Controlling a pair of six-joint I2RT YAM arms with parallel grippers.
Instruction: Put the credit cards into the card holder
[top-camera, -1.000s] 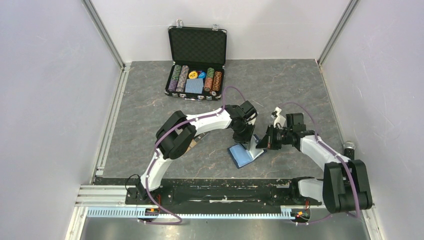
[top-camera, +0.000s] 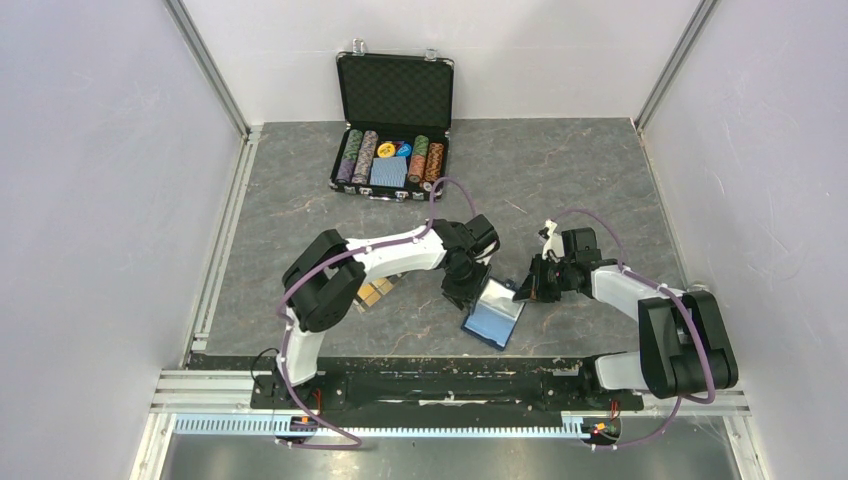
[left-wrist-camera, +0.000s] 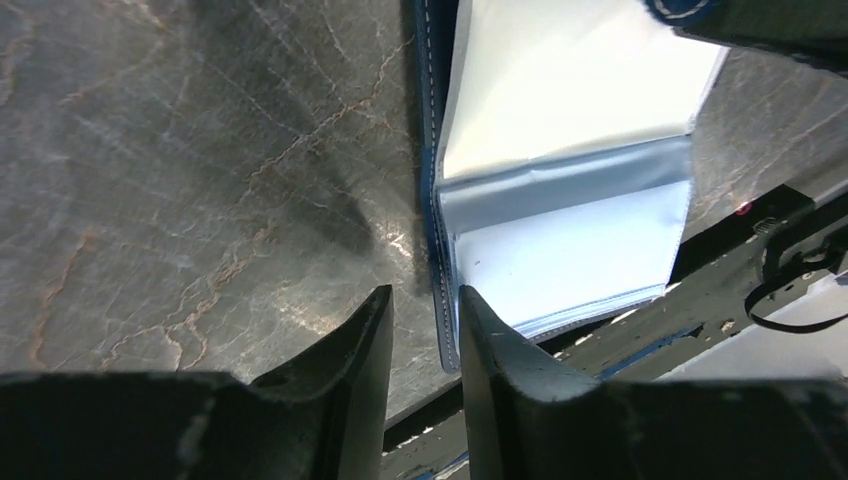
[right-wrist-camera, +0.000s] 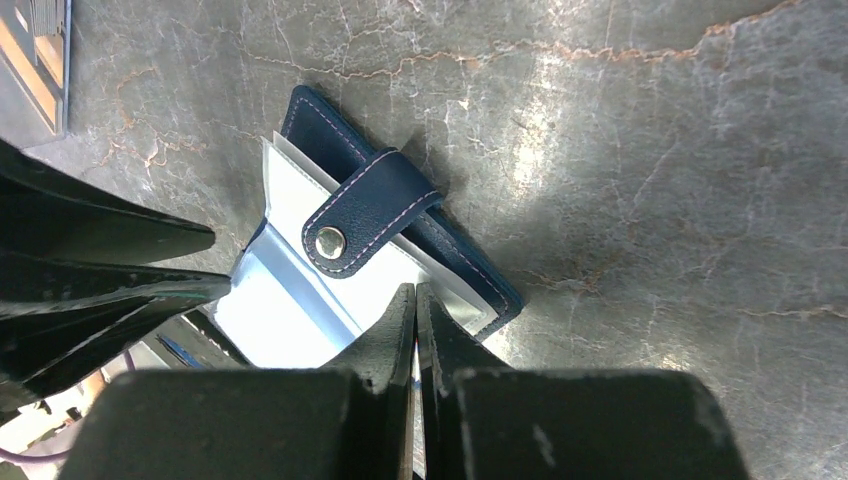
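The dark-blue card holder (top-camera: 489, 325) lies open on the table near its front edge, with clear sleeves and a snap strap (right-wrist-camera: 375, 215). My left gripper is part open over the holder's left edge; that edge runs between its fingers in the left wrist view, but contact is unclear. Over the white sleeve beside the strap, my right gripper is shut, and nothing shows between its fingertips. Gold-coloured cards (top-camera: 372, 294) lie to the left, partly covered by the left arm.
At the back stands an open black case (top-camera: 392, 165) of poker chips. The left gripper's dark fingers (right-wrist-camera: 150, 285) reach close to the right gripper. Bare table lies behind and to the right of the holder.
My left gripper has moved left and slightly toward the front. The holder has turned, its front end swinging right. The right arm has shifted slightly, lowering its gripper.
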